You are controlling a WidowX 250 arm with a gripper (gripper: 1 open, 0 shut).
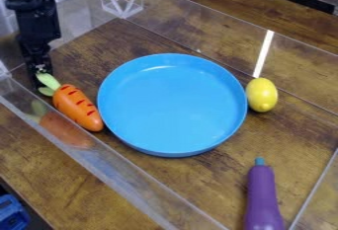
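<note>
My black gripper [36,64] is low at the upper left, beside the green top of an orange carrot [77,107] that lies along the clear tray wall. The gripper's fingertips are dark and partly hidden, with nothing visible held between them. A large blue plate [172,104] lies to the right of the carrot, in the middle of the wooden surface.
A yellow lemon [262,95] sits right of the plate, and a purple eggplant [260,199] lies at the lower right. Clear plastic walls border the area. A blue object [10,214] is at the bottom left, outside the wall. Bare wood shows behind the plate.
</note>
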